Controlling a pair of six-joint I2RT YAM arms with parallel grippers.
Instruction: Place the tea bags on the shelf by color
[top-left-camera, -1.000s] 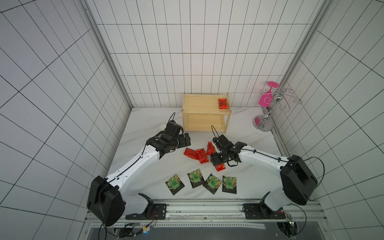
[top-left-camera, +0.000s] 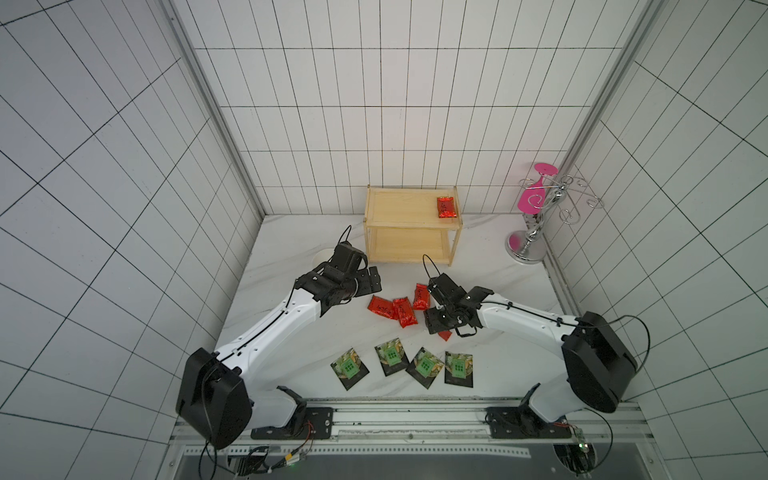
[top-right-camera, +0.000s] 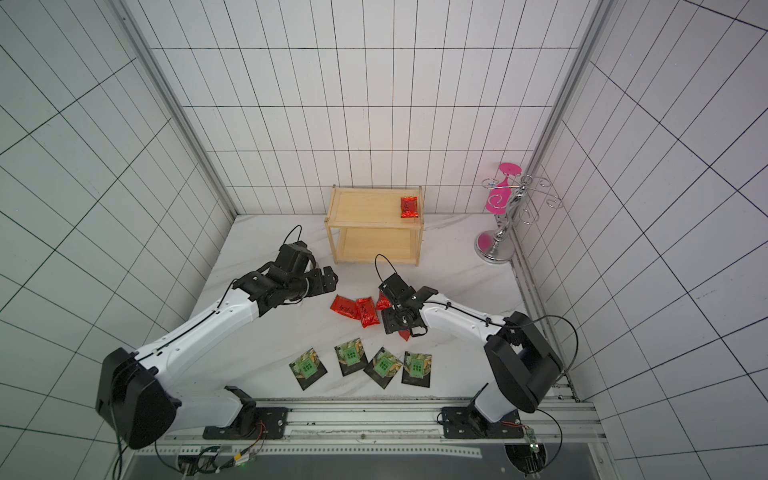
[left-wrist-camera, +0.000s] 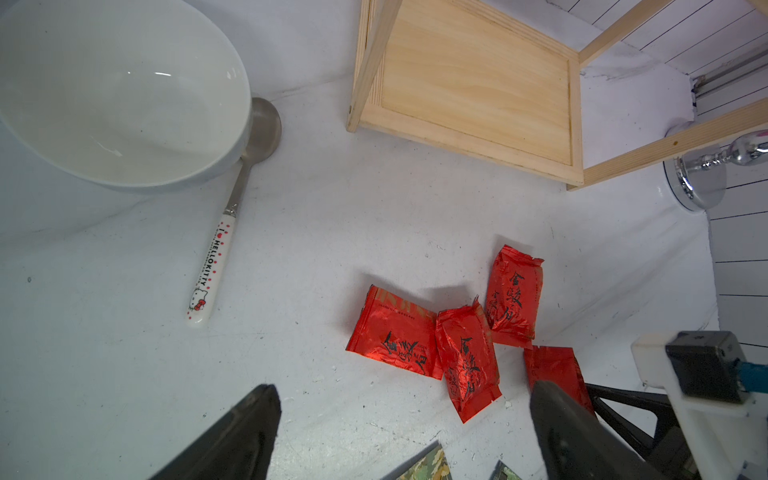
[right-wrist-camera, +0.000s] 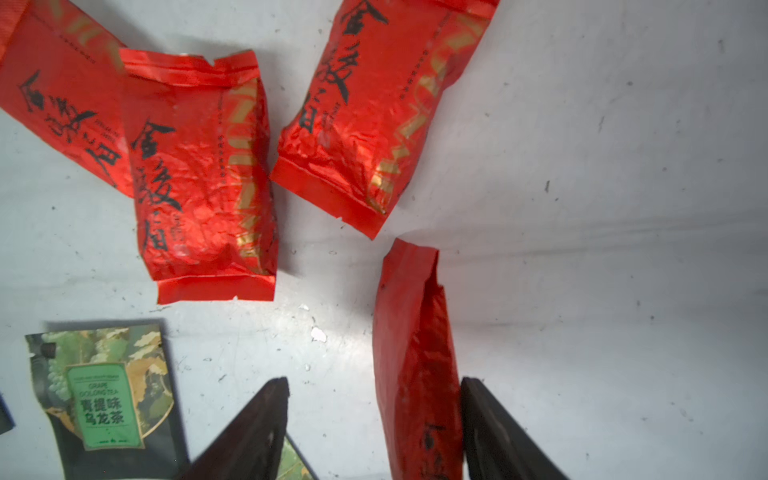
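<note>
A two-tier wooden shelf (top-left-camera: 404, 244) stands at the back, one red tea bag (top-left-camera: 445, 206) on its top right. Several red bags (left-wrist-camera: 470, 360) lie on the table below it; several green-and-black bags (top-right-camera: 351, 357) lie along the front. My right gripper is low over a red bag (right-wrist-camera: 404, 344), which stands partly on edge between its fingers, against the right one and apart from the left; the fingers are part open. My left gripper hangs open, empty, left of the red bags.
A white bowl (left-wrist-camera: 120, 96) and a spoon (left-wrist-camera: 209, 272) lie left of the shelf. A metal stand with a pink item (top-left-camera: 533, 196) is at the back right. The table between bags and shelf is clear.
In the top left view, the red bag under my right gripper is now more hidden. The left arm is essentially still.
</note>
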